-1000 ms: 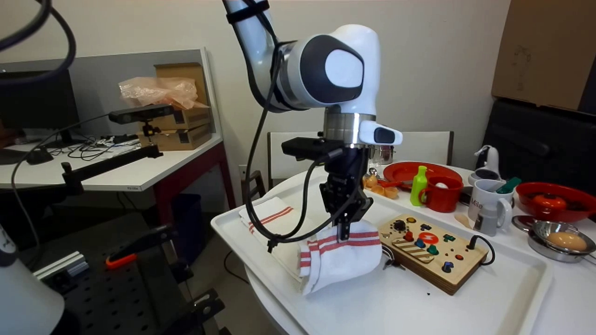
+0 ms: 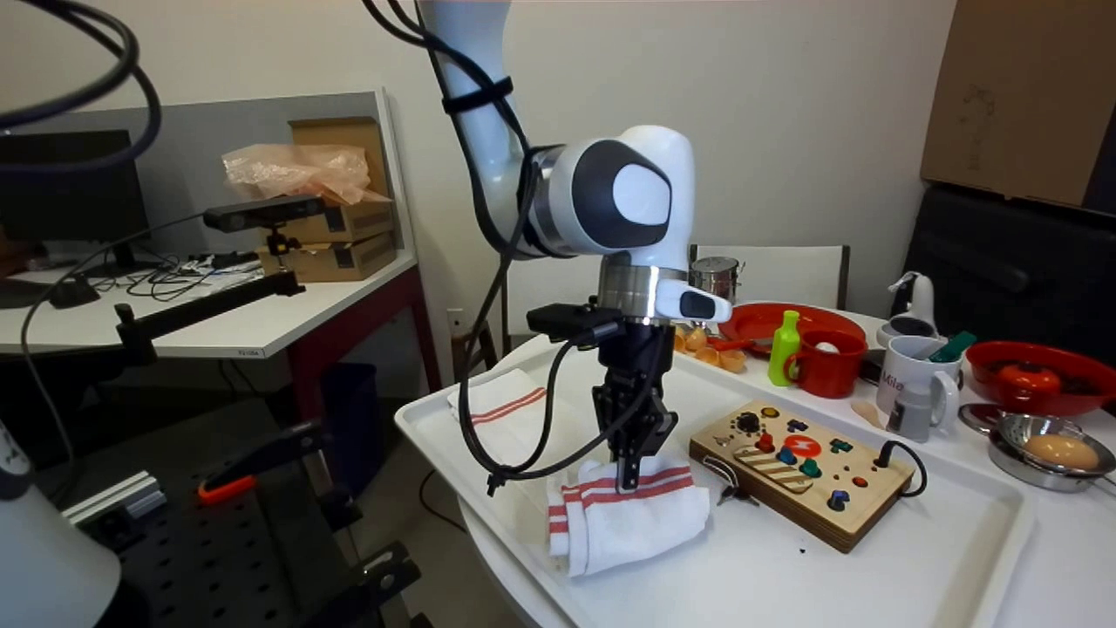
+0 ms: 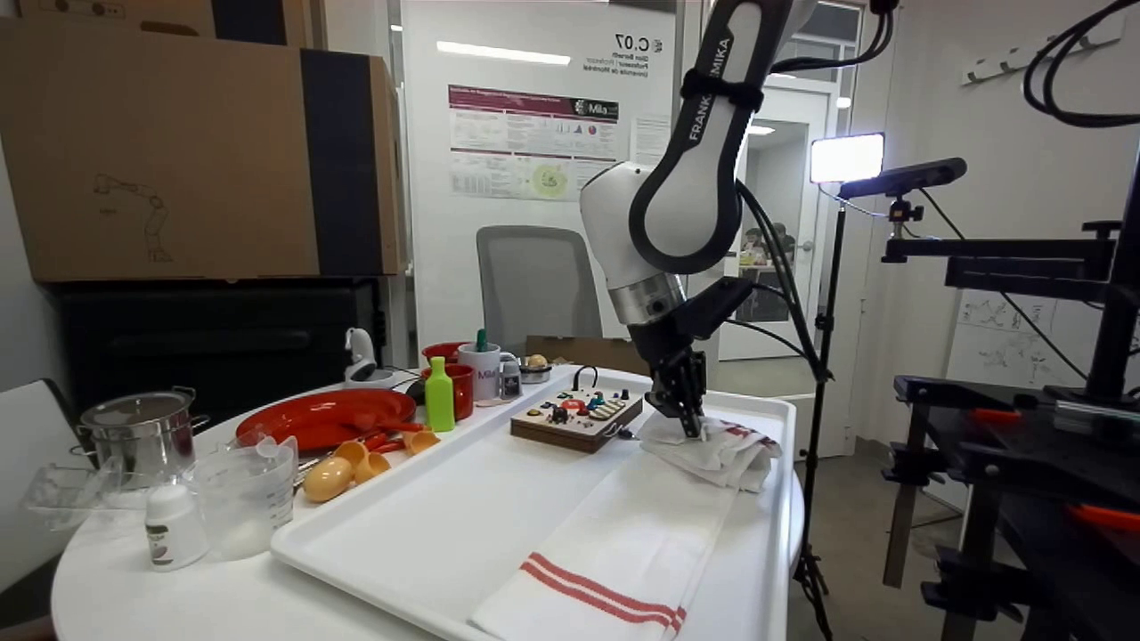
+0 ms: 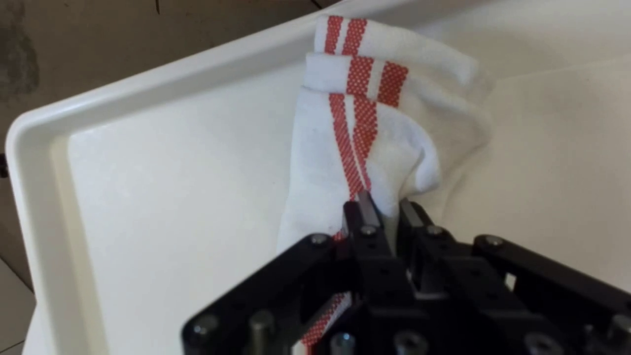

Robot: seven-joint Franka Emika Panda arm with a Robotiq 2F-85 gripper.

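A white towel (image 2: 640, 523) with red stripes is bunched and partly folded over itself inside a white tray (image 2: 949, 544). In exterior view 2 its flat part (image 3: 631, 523) stretches along the tray, ending in a striped edge. My gripper (image 2: 628, 483) points down at the bunched end, shut on the cloth. Between the fingertips in the wrist view, a pinch of towel (image 4: 384, 177) is caught, with several striped layers fanned out beyond it. What lies beneath the folds is hidden.
A wooden board with knobs and switches (image 2: 800, 471) sits in the tray close beside the towel. Along the tray's far side stand a green bottle (image 2: 784, 347), a red mug (image 2: 826, 363) and a white mug (image 2: 908, 377). The tray has raised rims.
My gripper has come down and slightly left, carrying the pinched towel. The lifted fold now sits lower, closer to the tray floor. The board has stayed put.
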